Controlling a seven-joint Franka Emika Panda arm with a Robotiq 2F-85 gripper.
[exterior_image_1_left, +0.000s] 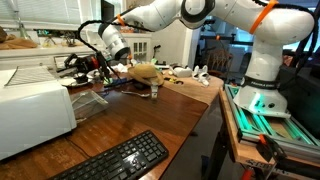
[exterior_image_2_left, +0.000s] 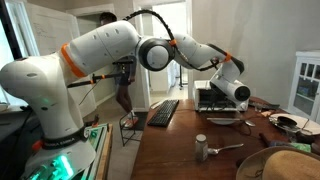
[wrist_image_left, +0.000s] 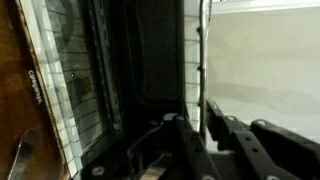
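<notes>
A white toaster oven (exterior_image_1_left: 38, 105) stands at the left of the table. Its glass door (exterior_image_1_left: 88, 104) hangs down open, and a dark cavity (wrist_image_left: 150, 50) shows in the wrist view beside the door's glass (wrist_image_left: 75, 70). My gripper (exterior_image_1_left: 76, 66) is over the oven's front side, pointing toward it. In the wrist view the dark gripper lies near the oven's front top edge (wrist_image_left: 203, 60). A thin metal wire rack's edge shows between its fingers, which stand a little apart. Whether they touch the edge cannot be told.
A black keyboard (exterior_image_1_left: 116, 157) lies in front of the oven. A small shaker (exterior_image_2_left: 201, 148) and a spoon (exterior_image_2_left: 226, 148) rest on the brown table. Pans (exterior_image_2_left: 287, 122) and a tan object (exterior_image_1_left: 145, 72) crowd the far part. The table's middle is mostly clear.
</notes>
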